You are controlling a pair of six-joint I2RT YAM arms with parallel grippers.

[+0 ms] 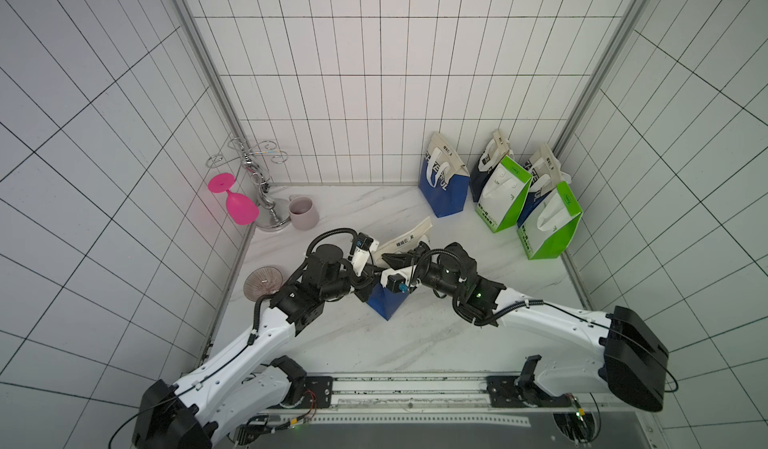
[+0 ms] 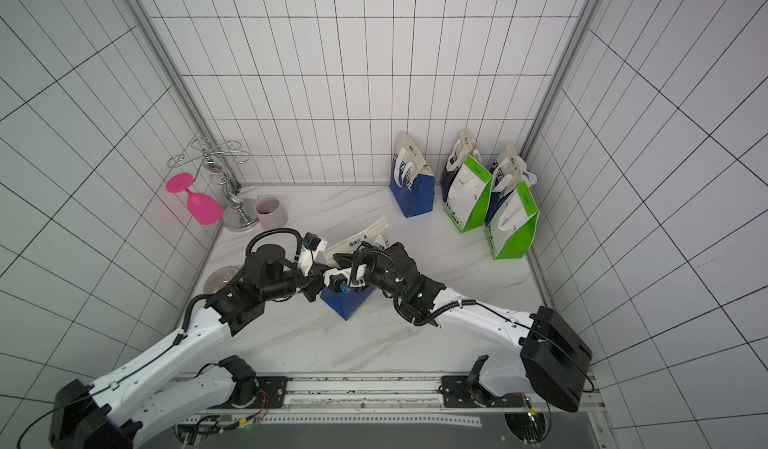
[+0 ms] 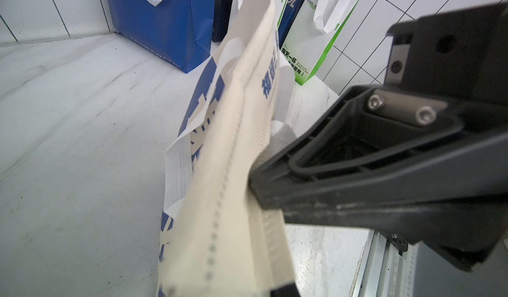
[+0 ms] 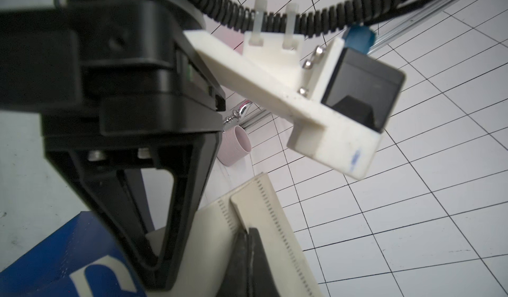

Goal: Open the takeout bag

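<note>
The takeout bag, with its blue body (image 1: 388,301) and cream top (image 1: 406,239), stands mid-counter, largely covered by both arms. My left gripper is shut, its tip against the cream part on the blue side. In the right wrist view, my right gripper is also shut; its fingertips lie at the line where two cream panels of the bag top (image 4: 270,212) meet, and no cloth shows between them. Seen from the left wrist, the right gripper presses into the cream top (image 3: 227,191) from the right. The left fingertips are nearly out of that view.
Another blue bag (image 1: 445,189) stands at the back, with several blue and green-white bags (image 1: 502,194) to its right. Back left are a pink cup (image 1: 303,213) and a metal stand (image 1: 273,215) with a pink goblet. The front counter (image 1: 448,345) is clear.
</note>
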